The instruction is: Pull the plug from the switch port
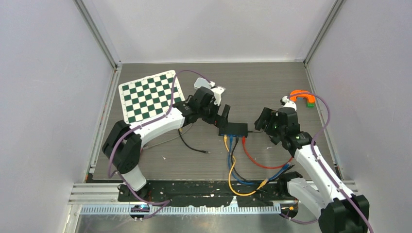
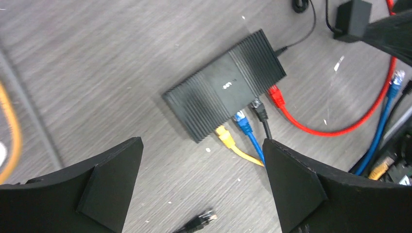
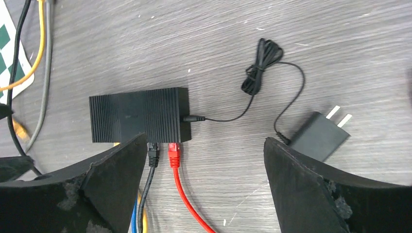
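Observation:
The black switch (image 1: 233,129) lies flat on the table between my grippers. Along its front edge sit yellow (image 2: 224,136), blue (image 2: 243,122), black (image 2: 260,109) and red (image 2: 276,96) network plugs, all at its ports. A loose black plug (image 2: 202,219) rests on the table to the left of the switch. My left gripper is open above the table near the switch's left end, empty. Over to the right, my right gripper also stands open and empty, clear of the switch. Its left finger (image 3: 116,174) covers the yellow and blue plugs in the right wrist view.
A thin power lead (image 3: 221,120) leaves the switch's right end towards a black adapter (image 3: 318,137). The checkered board (image 1: 148,97) is at the back left, the orange piece (image 1: 302,95) at the back right. Cables loop across the front of the table.

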